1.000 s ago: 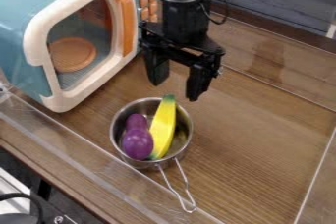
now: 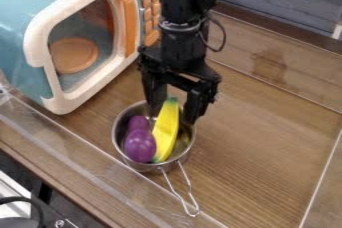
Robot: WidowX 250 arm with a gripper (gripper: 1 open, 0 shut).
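A metal pot point(image 2: 183, 144) with a wire handle holds a yellow banana-like toy point(image 2: 164, 133) and purple eggplant-like toys point(image 2: 139, 146). My black gripper point(image 2: 174, 106) is open over the pot, its two fingers spread to either side of the top of the yellow toy, low at the pot's back rim. I cannot tell whether they touch it.
A toy microwave point(image 2: 36, 22) with an open front and an orange disc inside stands at the upper left. The wooden counter point(image 2: 261, 137) is clear on the right. A black cable lies at the lower left.
My gripper has moved down toward the pot and the top of the yellow toy. The pot and toys look unmoved.
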